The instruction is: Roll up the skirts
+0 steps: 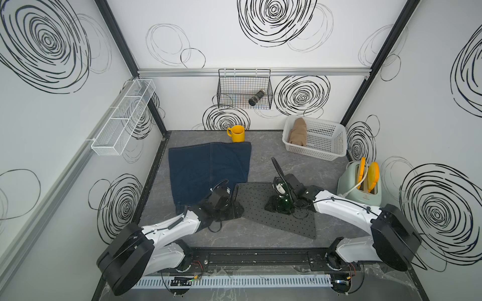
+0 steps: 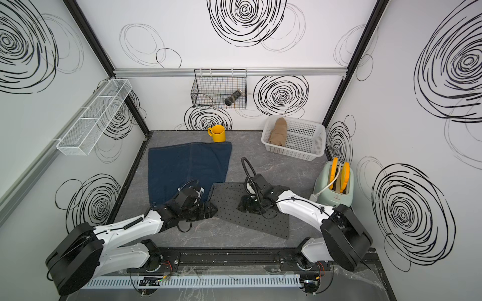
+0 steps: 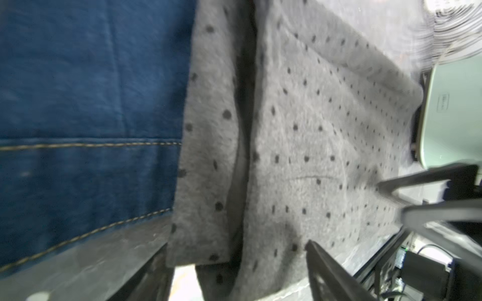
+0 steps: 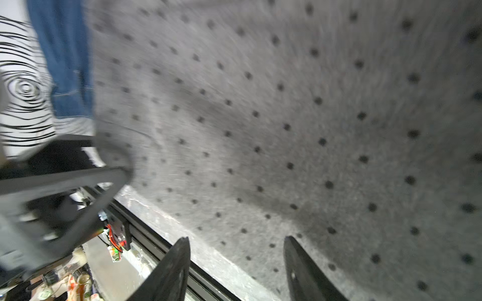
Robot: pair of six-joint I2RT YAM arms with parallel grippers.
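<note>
The grey dotted skirt [image 1: 261,205] lies spread on the table, its left edge doubled over as seen in the left wrist view. Beside it on the left is a flat blue denim skirt [image 1: 200,168]. At the grey skirt's left front corner, my left gripper is part open, with the folded grey cloth [image 3: 216,200] between its fingers but not pinched. My right gripper is open above the middle of the grey skirt, its fingers [image 4: 173,273] apart and no cloth gripped.
A white basket [image 1: 326,143] holding a brown roll [image 1: 298,133] stands at the back right. The yellow mug [image 1: 237,134] is behind the denim. A pale green toaster [image 1: 346,188] sits at the right edge.
</note>
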